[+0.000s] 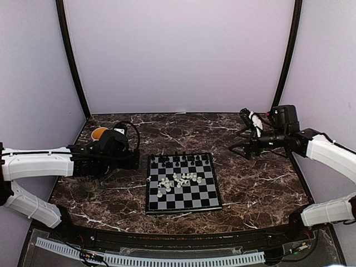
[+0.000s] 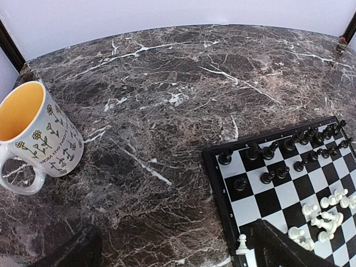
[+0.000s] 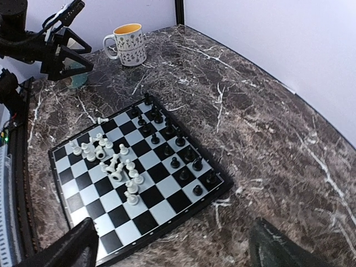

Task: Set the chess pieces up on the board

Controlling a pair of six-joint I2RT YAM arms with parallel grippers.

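Observation:
The checkered board (image 1: 189, 204) lies in the middle of the table. Black pieces (image 2: 289, 143) stand upright in two rows along its far side. White pieces (image 3: 132, 197) are bunched loosely over the middle and near part, some tipped over. One white pawn (image 2: 242, 245) appears to lie at the board's left edge. Beyond that edge, my left gripper (image 1: 133, 161) hovers open, with nothing between its fingers. My right gripper (image 1: 239, 151) is open and empty, raised to the right of the board; both its fingers (image 3: 272, 245) show in the right wrist view.
A white flowered mug (image 2: 58, 142) with an orange inside stands at the back left, partly behind the left arm from above. Bare marble table (image 1: 256, 194) lies to the right of the board and behind it.

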